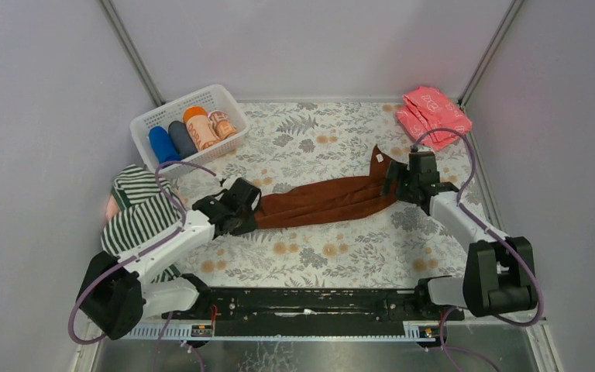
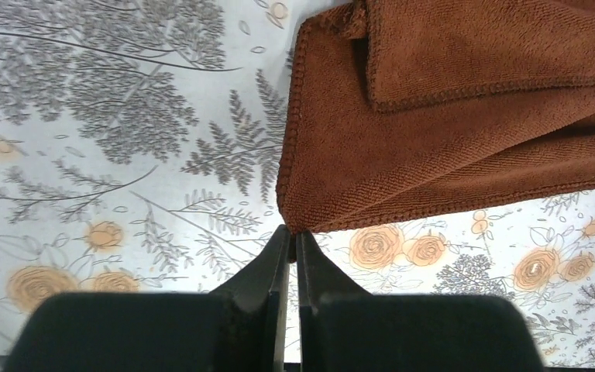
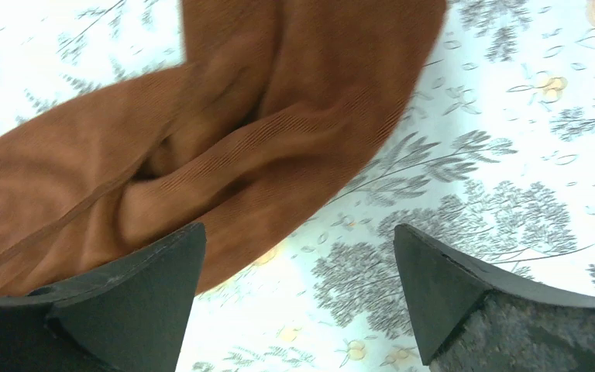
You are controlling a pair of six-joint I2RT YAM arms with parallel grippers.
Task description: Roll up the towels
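Note:
A brown towel (image 1: 321, 203) stretches in a long, loosely folded band across the middle of the table. Its right end bends back to a peak that carries a small white tag. My left gripper is shut on the towel's near left corner, and a scrap of brown cloth pokes out between the fingertips. Over the towel's right end, my right gripper (image 1: 393, 184) stands open. In the right wrist view, the creased brown cloth (image 3: 240, 178) lies beyond and partly behind the left finger (image 3: 124, 294), with nothing gripped.
A white basket (image 1: 135, 133) holding several rolled towels stands at the back left. Green-and-white striped cloth (image 1: 141, 225) is heaped along the left edge, and folded pink-red towels (image 1: 434, 112) lie at the back right. Patterned tabletop (image 1: 302, 260) is bare in front of the brown towel.

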